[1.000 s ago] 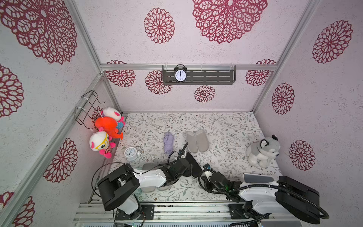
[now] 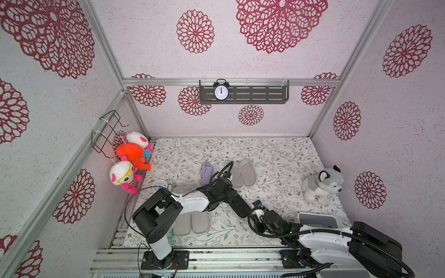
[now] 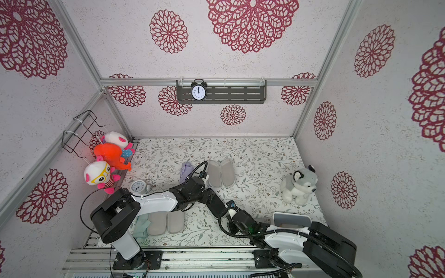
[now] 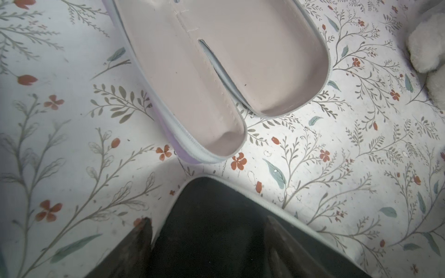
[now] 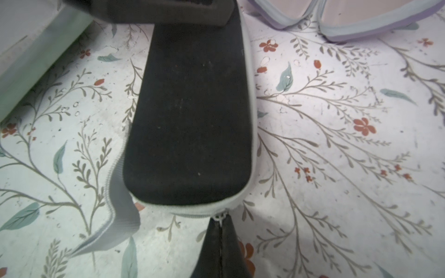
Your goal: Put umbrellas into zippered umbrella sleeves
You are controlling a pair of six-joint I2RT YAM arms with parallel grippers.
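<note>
A black zippered sleeve (image 2: 240, 206) with white edging lies on the table at the centre. My left gripper is over its far end, fingers apart and blurred at the bottom of the left wrist view, with the black surface between them. At the sleeve's near end, my right gripper is shut at the small zipper pull, a grey strap beside it. A lavender umbrella (image 2: 206, 171) lies behind the left arm. Open pale sleeves lie behind (image 2: 246, 171) and at the front left (image 2: 200, 222), beside a mint cloth item (image 3: 141, 228).
A husky plush (image 2: 322, 187) sits at the right, behind a grey tray (image 2: 317, 215). Plush toys (image 2: 125, 173) and a white clock (image 3: 138, 187) are at the left. The back edge of the table is clear.
My left gripper and arm have moved toward the back, to the sleeve's far end, now covering part of the umbrella. The right arm has shifted slightly right.
</note>
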